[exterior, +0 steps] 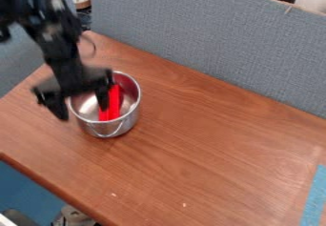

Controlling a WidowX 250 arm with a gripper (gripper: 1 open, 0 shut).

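Note:
A red bar-shaped object (pixel 112 103) stands inside a silver metal pot (pixel 117 127) on the wooden table. My black gripper (pixel 79 104) comes from the upper left, its fingers spread open over the pot's left side and rim, left of the red object. Whether a finger touches the pot or the object cannot be told.
The wooden table (pixel 216 163) is clear to the right and front of the pot. A grey padded wall (pixel 204 49) runs along the back. A blue tape strip (pixel 312 196) lies at the right edge.

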